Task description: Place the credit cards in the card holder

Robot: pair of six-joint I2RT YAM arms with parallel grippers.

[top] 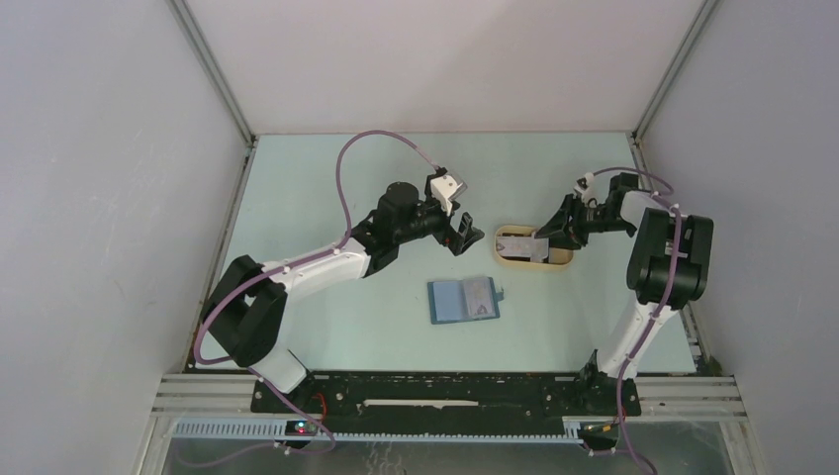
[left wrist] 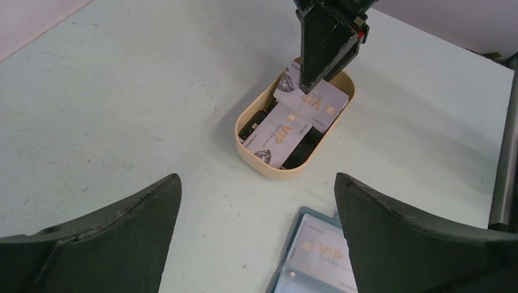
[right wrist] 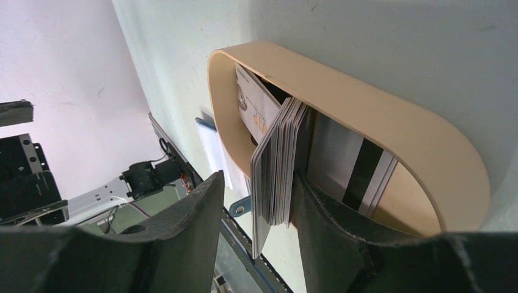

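Observation:
A tan oval box (top: 511, 259) holds stacks of VIP cards (left wrist: 276, 137). My right gripper is down at the box's right end, its fingers either side of an upright stack of cards (right wrist: 278, 165); whether they press on it is unclear. The blue card holder (top: 447, 302), one card on its right half, lies in front of the box; in the left wrist view it shows at the bottom right. My left gripper hangs left of the box, open, with nothing between its fingers.
The table (top: 307, 168) is clear behind and left of the box. The right arm runs along the table's right edge, the left arm across its left half.

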